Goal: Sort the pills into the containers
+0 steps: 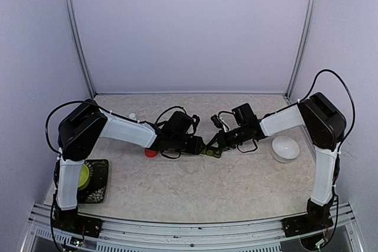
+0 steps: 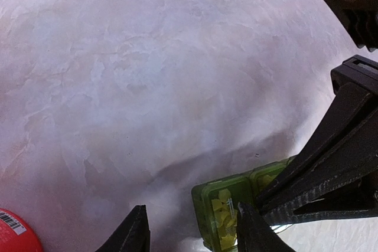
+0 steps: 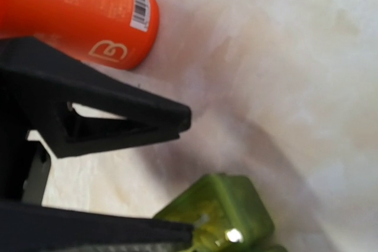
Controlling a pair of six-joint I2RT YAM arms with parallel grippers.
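Observation:
A green pill case with yellow pieces inside lies between my grippers at mid-table; in the left wrist view its end compartment is at the bottom. My left gripper is part open, its fingertips either side of that end. My right gripper is over the case, one finger against or just above it; in the left wrist view its black fingers cover part of the case. Whether it is fully shut is hard to see. An orange-red bottle lies beside them, also at the left edge of the left wrist view.
A black basket with a yellow-green bowl is at front left. A white bowl sits at the right. A small white object stands at back left. The front middle of the table is clear.

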